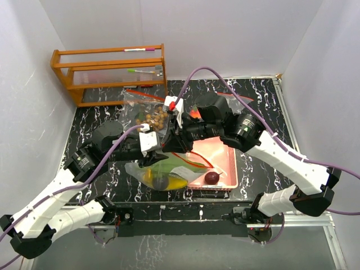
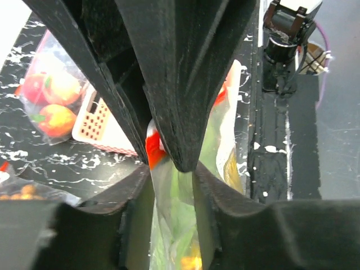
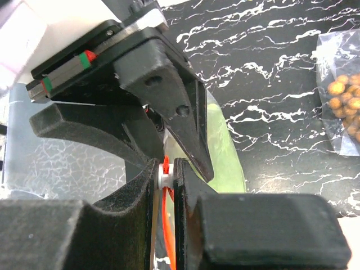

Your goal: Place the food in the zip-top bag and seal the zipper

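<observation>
The clear zip bag (image 1: pixel 171 174) with green and yellow food and a dark round item lies front centre, its red zipper standing up. My right gripper is shut on the bag's white slider on the red zipper (image 3: pixel 167 236). My left gripper (image 1: pixel 154 157) is beside it at the zipper, just below in the top view; in the right wrist view its black fingers surround the area above the slider, parted. In the left wrist view the right gripper's dark fingers cover much of the zipper.
A pink basket (image 1: pixel 222 157) with a dark red onion (image 1: pixel 211 178) sits right of the bag. A bag of small brown items (image 1: pixel 143 115) and a bag of red fruit (image 2: pixel 56 90) lie behind. A wooden rack (image 1: pixel 76 79) stands back left.
</observation>
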